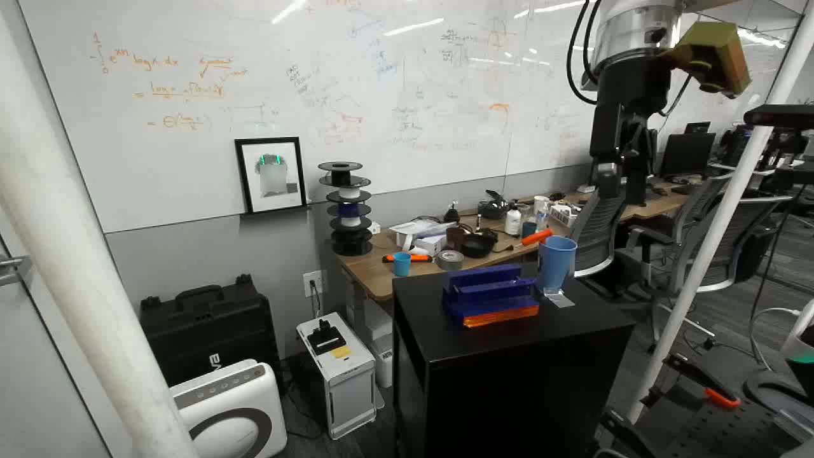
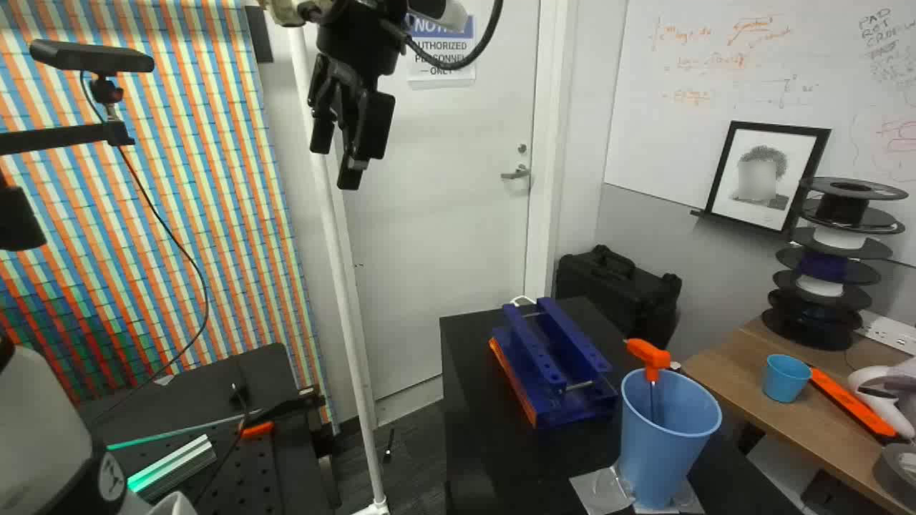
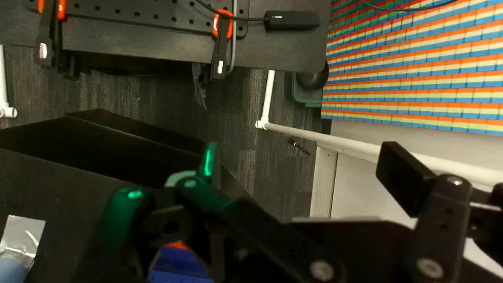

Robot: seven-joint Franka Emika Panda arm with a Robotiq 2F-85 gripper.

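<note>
High above the black cabinet [image 1: 503,343], my gripper [image 2: 348,163] hangs clear of everything. The wrist view has its two fingers far apart at left and right, so the gripper is open and only floor and background show between them. On the cabinet lies a dark blue holder [image 2: 562,369] with two raised rails and an orange strip along one side. Near it a blue cup [image 2: 665,438] stands upright on clear tape. Leaning inside the cup is an orange-handled tool [image 2: 650,356] with a thin metal shaft; its lower end is hidden.
A wooden desk [image 1: 378,278] behind the cabinet carries a small blue cup [image 1: 401,264], a tape roll and clutter. Stacked spools [image 1: 351,210] stand at its end. White poles [image 1: 713,229] flank the workspace. The air around my gripper is free.
</note>
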